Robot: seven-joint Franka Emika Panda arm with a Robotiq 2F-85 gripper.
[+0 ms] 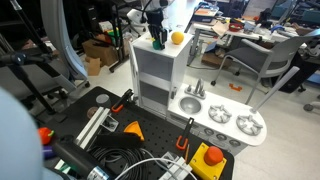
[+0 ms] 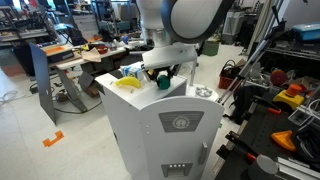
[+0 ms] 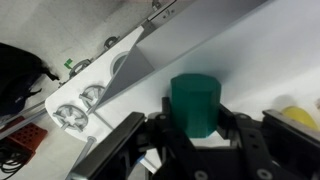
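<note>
My gripper is shut on a green cup (image 3: 195, 100), whose faceted side fills the gap between the fingers in the wrist view. In exterior view 1 the green cup (image 1: 158, 44) is at the top of the white cabinet (image 1: 156, 70), with the gripper just above. Exterior view 2 shows the same green cup (image 2: 163, 82) over the cabinet top (image 2: 150, 93), close to its front edge. Whether the cup's underside touches the surface cannot be told.
Beside the cup are an orange ball (image 1: 177, 38) and a yellow banana-shaped item (image 2: 97, 86). A toy sink and stove counter (image 1: 220, 118) adjoins the cabinet. Tools lie on the black table (image 1: 140, 150) in front.
</note>
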